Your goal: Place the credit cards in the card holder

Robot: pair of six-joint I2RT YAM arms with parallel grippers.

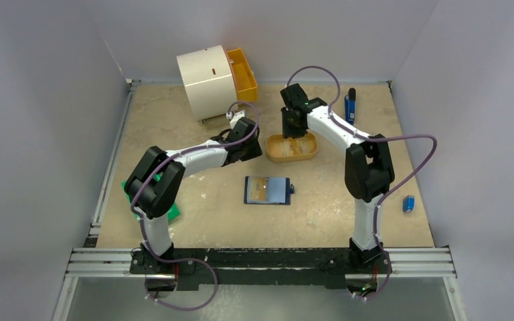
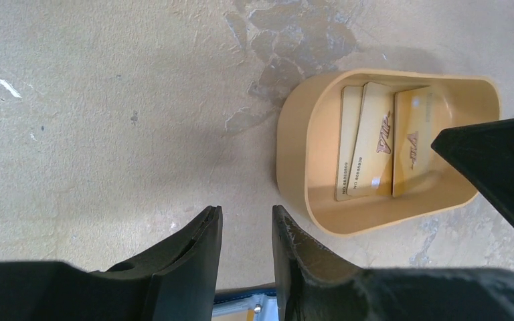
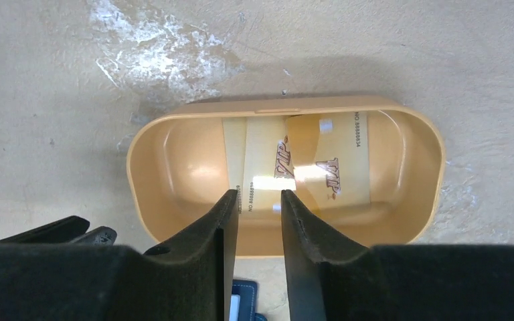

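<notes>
Several pale yellow cards lie inside an oval tan box (image 1: 291, 158), some overlapping; they also show as cards (image 2: 373, 144) in the left wrist view. Over the box hovers my right gripper, its fingers a little apart, with the cards, box and table visible through the gap. Just left of the box, above bare table, is my left gripper, part open and empty. The blue card holder (image 1: 276, 190) lies in front of the box, with a tan area on its left half; only its edge shows in the wrist views.
A white rounded cabinet (image 1: 207, 81) with an orange drawer (image 1: 243, 75) stands at the back. Something green (image 1: 174, 212) lies partly under the left arm. At right are a blue-and-black tool (image 1: 350, 107) and a small blue item (image 1: 408, 204). The front table is mostly clear.
</notes>
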